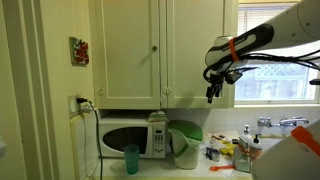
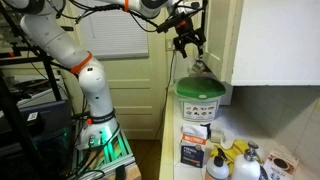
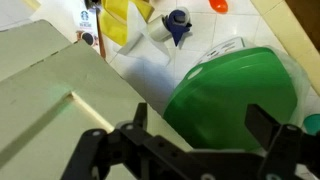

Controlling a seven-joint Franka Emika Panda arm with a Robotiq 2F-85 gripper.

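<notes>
My gripper [image 1: 212,96] hangs in front of the upper cabinet [image 1: 198,55], above the counter. Its fingers are apart with nothing between them; in the wrist view the two dark fingers stand at the bottom, on either side of the gripper centre. Below it is a white bin [image 2: 198,110] with a green top [image 2: 201,87], which fills much of the wrist view. The cabinet doors look closed in the first exterior view, with a small round knob near the right edge of the left one.
A microwave [image 1: 137,136] and a teal cup [image 1: 132,159] are left of the bin. A box [image 2: 190,146], a yellow packet [image 2: 236,150] and a white soap bottle [image 2: 247,164] crowd the counter. An orange utensil [image 1: 222,168] lies near the sink faucet [image 1: 293,122].
</notes>
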